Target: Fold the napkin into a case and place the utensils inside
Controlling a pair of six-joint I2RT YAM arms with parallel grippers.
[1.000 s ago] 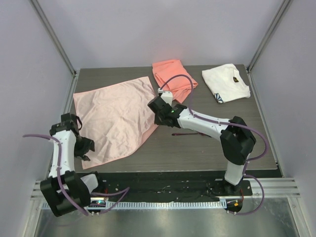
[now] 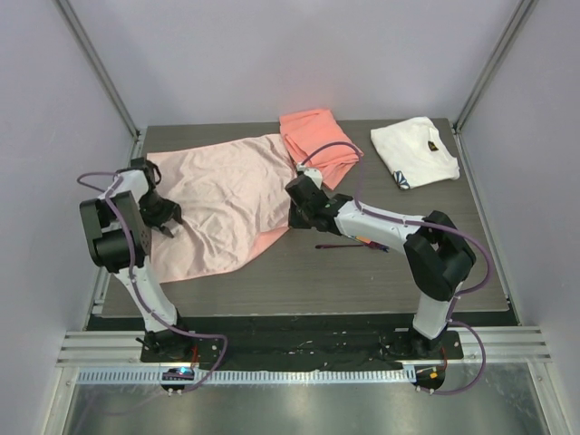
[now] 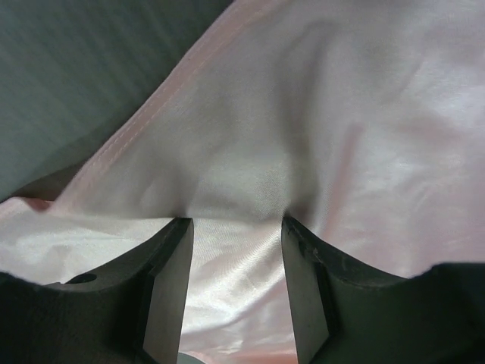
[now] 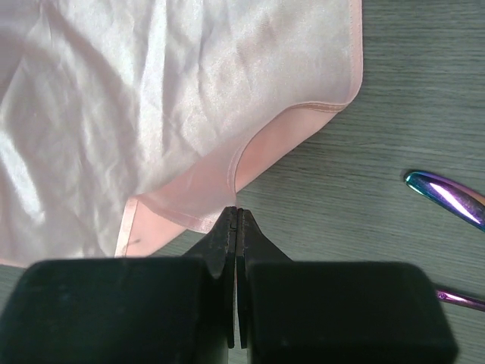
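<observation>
The pale pink napkin (image 2: 217, 199) lies spread, wrinkled, over the left of the table. My left gripper (image 2: 168, 224) is low over its left part; in the left wrist view its fingers stand apart against the cloth, a hemmed edge above them. My right gripper is shut at the napkin's right edge, where a folded-over corner shows darker pink; whether cloth is between the fingertips is unclear. Utensils, one an iridescent handle (image 4: 443, 199) and one a purple one (image 4: 458, 297), lie right of it, partly under the right arm in the top view.
A folded coral cloth (image 2: 313, 136) lies at the back middle, and a white cloth (image 2: 412, 149) at the back right. Bare table (image 2: 290, 290) shows along the front.
My left gripper has moved toward the back, and the napkin's far-left part has shifted with it toward the back. The right gripper has moved slightly right.
</observation>
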